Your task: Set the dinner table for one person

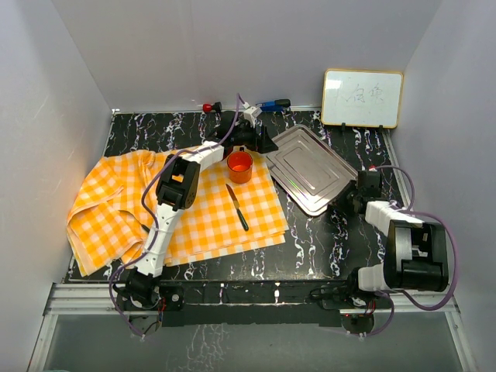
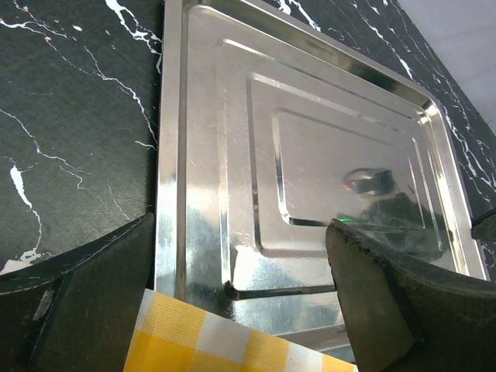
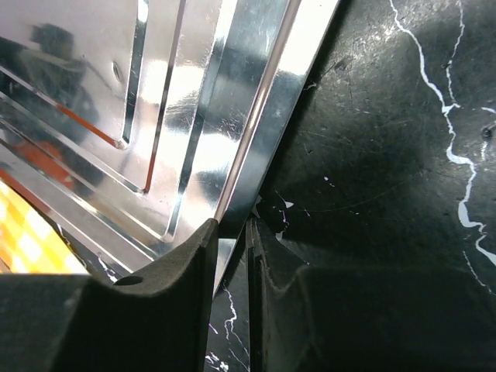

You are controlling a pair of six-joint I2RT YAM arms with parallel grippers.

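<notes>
A metal tray (image 1: 310,170) lies diagonally on the marble table, right of the yellow checked mat (image 1: 209,217). An orange mug (image 1: 240,172) and a knife (image 1: 237,206) are on the mat. My left gripper is open at the tray's upper-left corner, over the mat's edge and tray rim. My right gripper is low at the tray's right rim (image 3: 263,132), fingertips against it; they look close together in the right wrist view, though how far apart is unclear.
A whiteboard (image 1: 362,98) stands at the back right. Blue-handled and red items (image 1: 273,105) lie along the back wall. The mat is rumpled at the left. Bare table shows in front of the tray.
</notes>
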